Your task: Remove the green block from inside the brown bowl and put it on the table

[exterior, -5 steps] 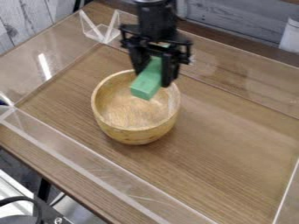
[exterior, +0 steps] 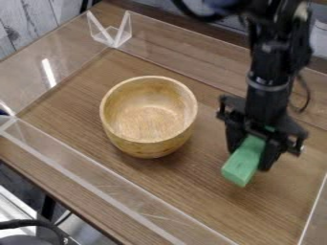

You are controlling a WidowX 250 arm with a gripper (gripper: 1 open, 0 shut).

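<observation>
A green block (exterior: 243,162) is gripped low over the right part of the wooden table (exterior: 179,191). My gripper (exterior: 251,142), black and reaching down from the upper right, is shut on its upper end. The block's lower end is tilted toward the camera; whether it touches the table I cannot tell. To the left stands the round brown bowl (exterior: 113,119), empty inside, with a clear gap between it and the block.
A clear plastic piece (exterior: 110,31) sits at the back left. Transparent walls run along the table's left and front edges. Dark cables (exterior: 36,226) lie outside the lower left corner. Bare table surrounds the block.
The arm has carried the green block from above the bowl to the right and toward the camera, and lower. The bowl has stayed in place.
</observation>
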